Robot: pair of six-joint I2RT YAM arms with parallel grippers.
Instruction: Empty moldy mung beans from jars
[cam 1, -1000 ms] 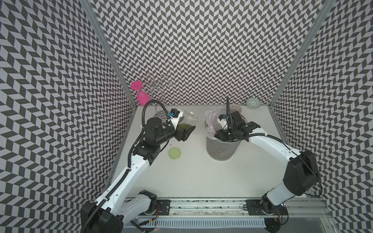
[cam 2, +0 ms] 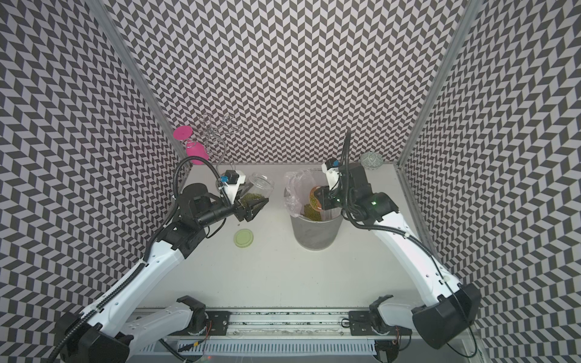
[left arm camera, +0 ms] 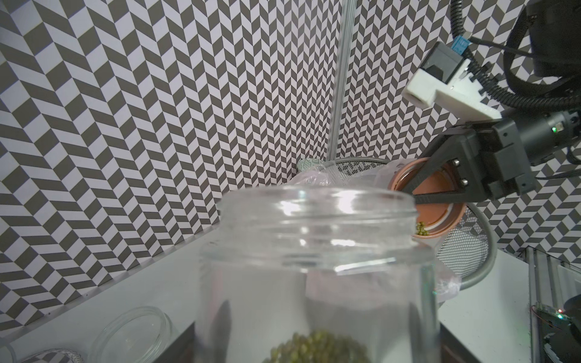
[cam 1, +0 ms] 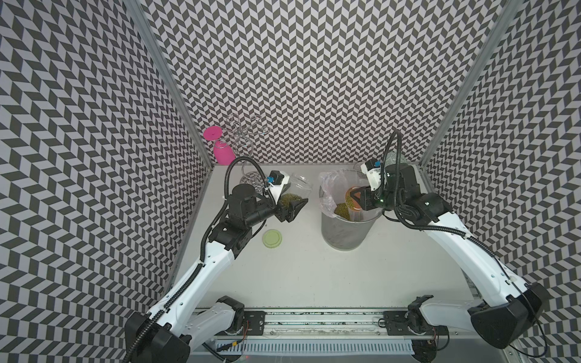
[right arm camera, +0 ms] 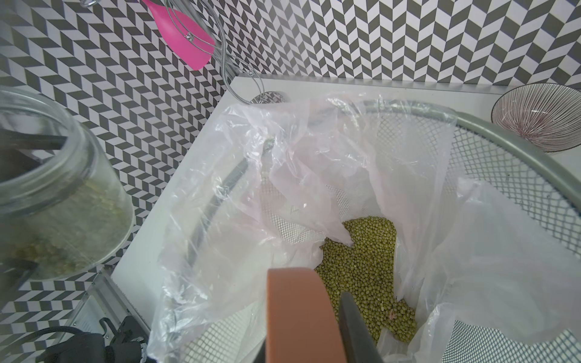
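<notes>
My left gripper (cam 1: pixel 296 210) is shut on a clear glass jar (left arm camera: pixel 314 272), held left of the bin; mung beans (left arm camera: pixel 317 349) lie in its lower part. In the left wrist view, an orange round dish or lid (left arm camera: pixel 432 211) hangs over the bin with a few beans inside its rim. My right gripper (cam 2: pixel 322 196) has its fingers at this orange piece and carries it; one finger crosses its face. The lined mesh bin (cam 1: pixel 345 234) has a pile of mung beans (right arm camera: pixel 363 278) at its bottom.
A green lid (cam 1: pixel 272 238) lies flat on the table, left of the bin. A pink glass (cam 1: pixel 222 152) and wire rack stand at the back left. A striped bowl (right arm camera: pixel 538 116) sits behind the bin, a green glass bowl (cam 2: pixel 371 160) at back right. The front table is clear.
My right gripper has risen from deep in the bin toward the right, bringing the orange piece up into view. The left gripper and its jar have shifted slightly to the right.
</notes>
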